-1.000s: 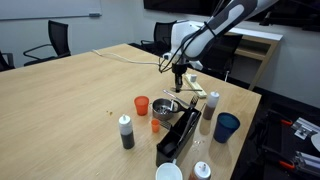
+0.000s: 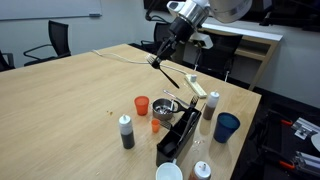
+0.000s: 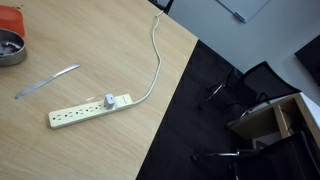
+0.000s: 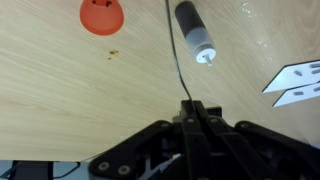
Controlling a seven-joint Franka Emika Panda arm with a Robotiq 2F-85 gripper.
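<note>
High above the table in exterior view 1 is my gripper (image 2: 155, 62), shut on a thin, dark, long utensil (image 2: 169, 77) that slants down to the right. In the wrist view this utensil (image 4: 176, 55), a fork, runs as a thin dark line up from between the fingertips to the top edge. Below its lower end, in exterior view 1, stands a metal pot (image 2: 164, 110). A pale knife-like blade (image 3: 47, 82) lies on the table in exterior view 2, where my gripper does not show.
A black open box (image 2: 178, 137) stands right of the pot. Around it are an orange cup (image 2: 142, 105), bottles (image 2: 126, 131), a blue cup (image 2: 227, 125) and a white mug (image 2: 169, 172). Behind lies a power strip (image 2: 193, 86). The table's left side is clear.
My gripper has risen from low near the power strip to high above the table and shifted left. The dark utensil now shows clearly below it.
</note>
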